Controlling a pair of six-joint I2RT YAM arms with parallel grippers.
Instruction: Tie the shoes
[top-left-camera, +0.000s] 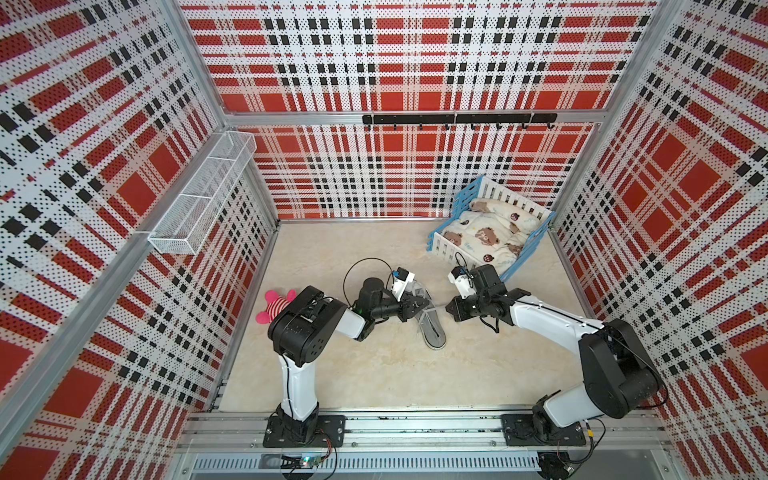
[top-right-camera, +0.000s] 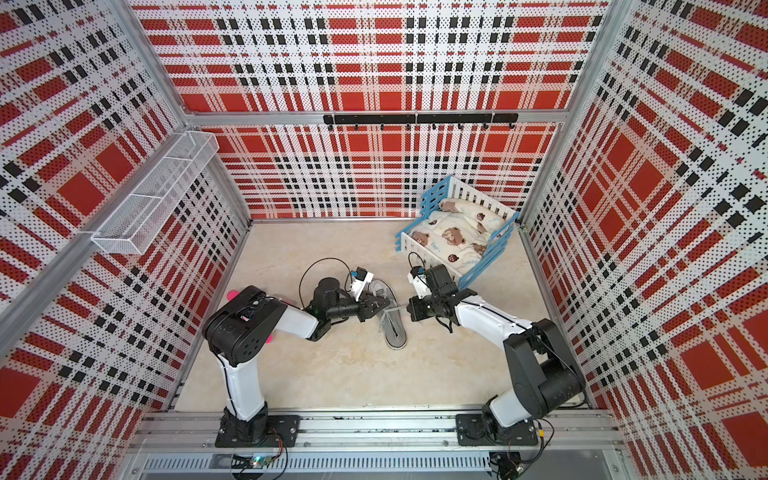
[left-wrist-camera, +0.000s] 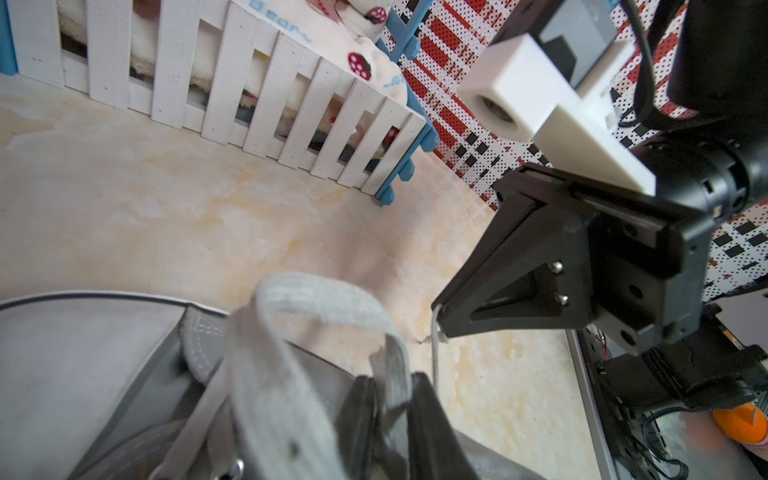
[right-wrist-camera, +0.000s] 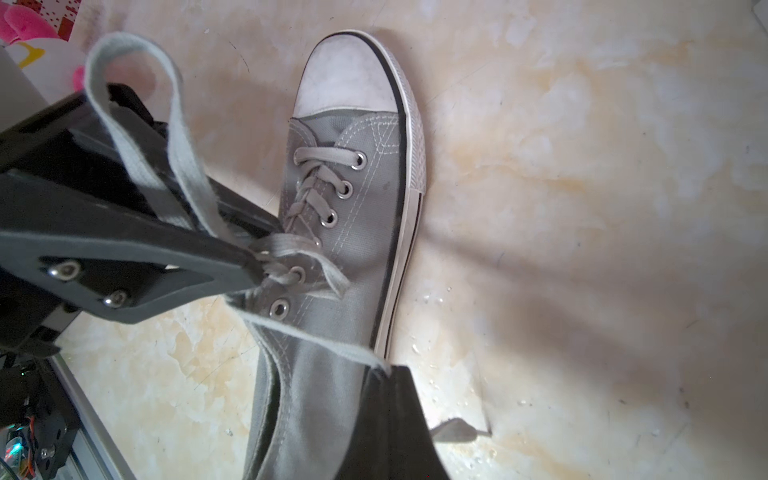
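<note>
A grey canvas sneaker with white toe cap lies in the middle of the table, laces across its eyelets. My left gripper is over the laces, shut on a grey lace, with a tall loop standing up at it. To the shoe's side, my right gripper is shut on a thin lace end, which stretches taut from the lacing in the right wrist view.
A blue and white toy crib with a bear blanket stands at the back right. A pink striped toy lies at the left. The front and back left of the table are clear.
</note>
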